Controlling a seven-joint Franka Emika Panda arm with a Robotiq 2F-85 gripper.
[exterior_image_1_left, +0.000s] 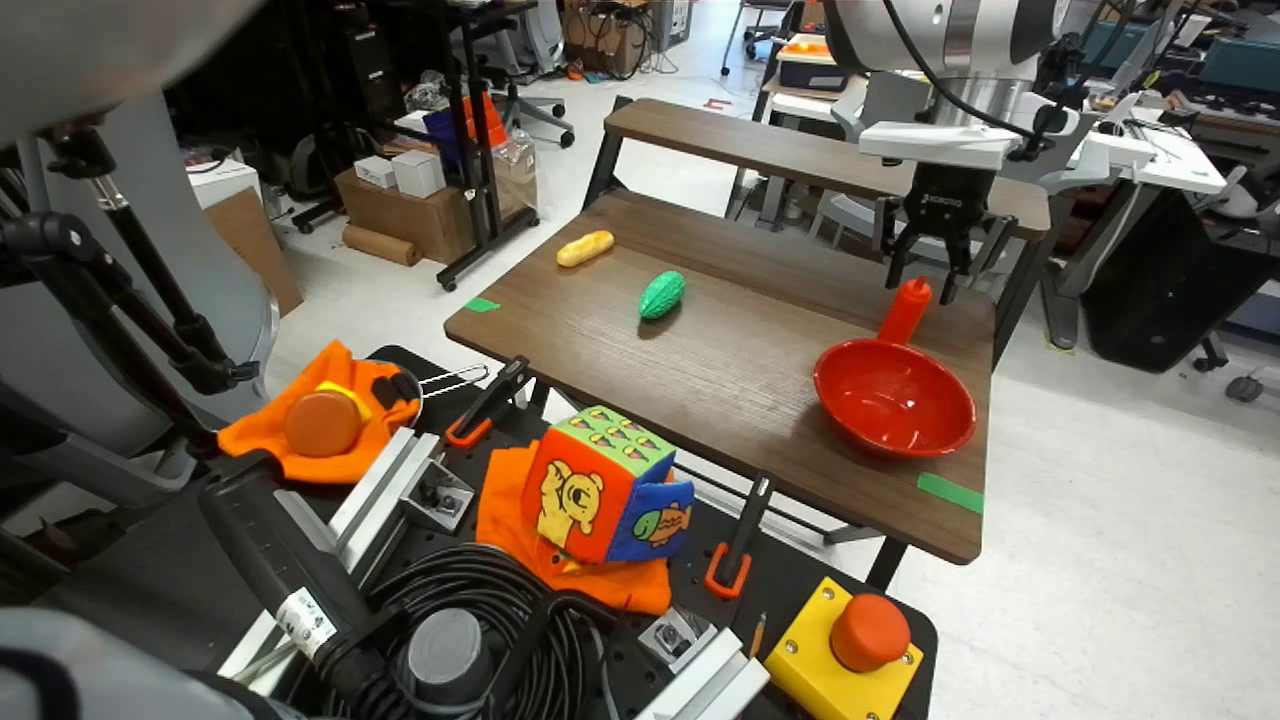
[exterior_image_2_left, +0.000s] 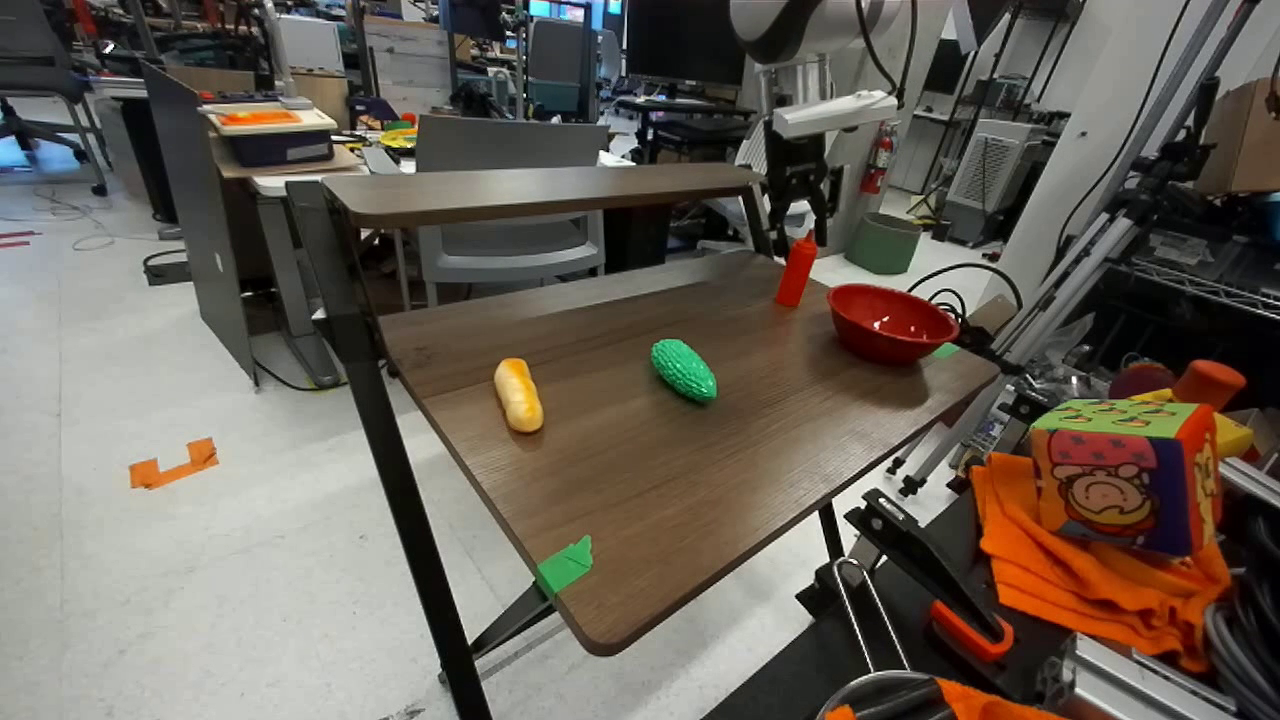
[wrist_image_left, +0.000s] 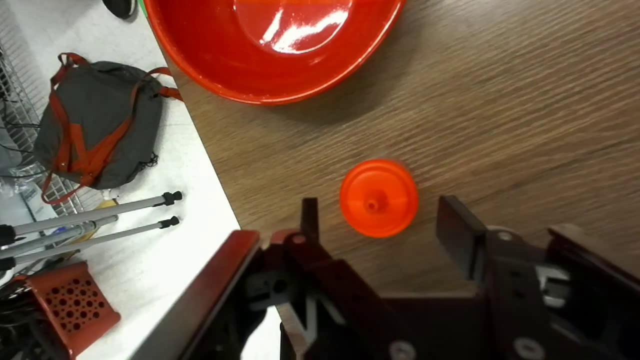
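Note:
A red squeeze bottle (exterior_image_1_left: 905, 314) stands upright on the brown table, close beside a red bowl (exterior_image_1_left: 895, 400). My gripper (exterior_image_1_left: 925, 288) hangs just over the bottle's top, fingers pointing down. In the wrist view the round bottle top (wrist_image_left: 379, 198) shows between the two dark fingertips, with a gap on each side. The gripper is part open and nothing is gripped. Exterior view 2 shows the bottle (exterior_image_2_left: 797, 270) below the gripper and left of the bowl (exterior_image_2_left: 893, 323).
A green corn-like toy (exterior_image_1_left: 661, 294) and a yellow bread-like toy (exterior_image_1_left: 585, 248) lie farther left on the table. A raised shelf (exterior_image_1_left: 768, 142) runs along one long side. Bare tabletop lies between the toys and the bowl.

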